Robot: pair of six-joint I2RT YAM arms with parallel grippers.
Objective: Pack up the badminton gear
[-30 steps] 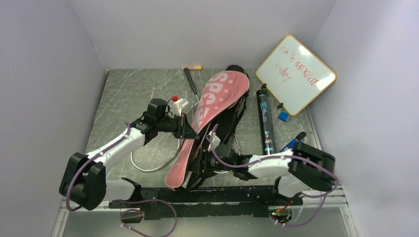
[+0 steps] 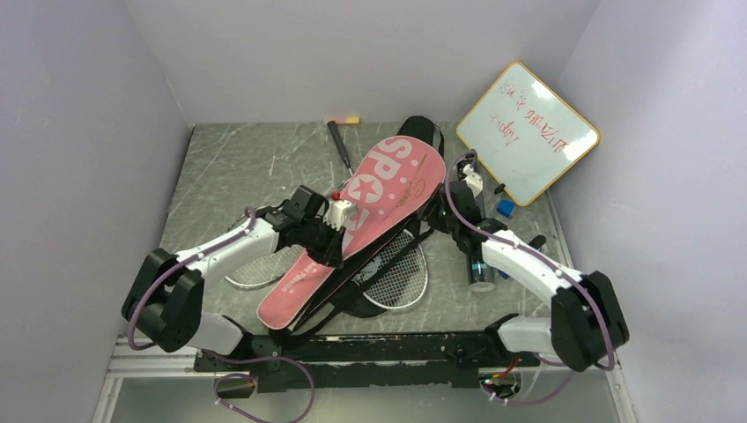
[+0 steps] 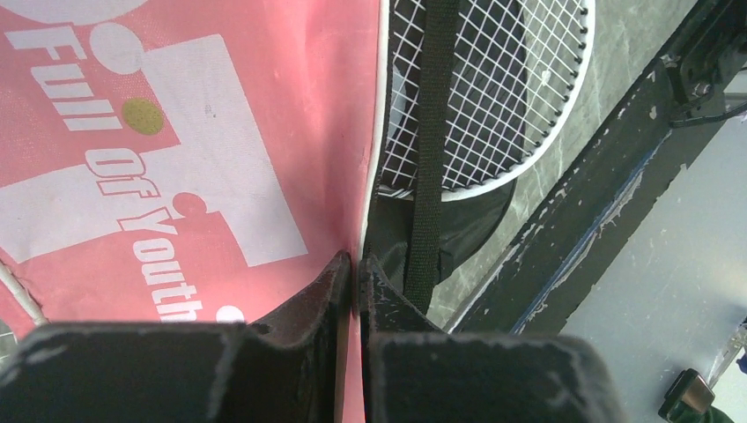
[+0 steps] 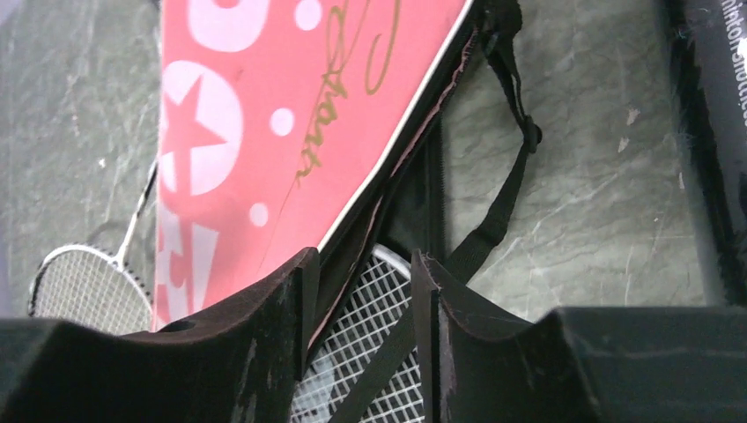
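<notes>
A pink racket bag with white lettering lies diagonally across the floor, its black side partly open. My left gripper is shut on the white-piped edge of the pink flap. One racket shows under and beside the bag's right side, a black strap crossing its strings. Another racket lies on the left, partly beneath the bag. By the bag's upper right edge, my right gripper stands part open, fingers apart, with nothing gripped between them. A black shuttlecock tube lies to the right, partly hidden by the right arm in the top view.
A whiteboard leans at the back right, with a blue block near it. A black racket handle points toward the back wall, close to a yellow-orange item. Floor at the back left is bare.
The right gripper has moved up and right from the bag's lower part to its upper right edge. My left gripper and the flap have shifted slightly, and the bag's lower end has swung left.
</notes>
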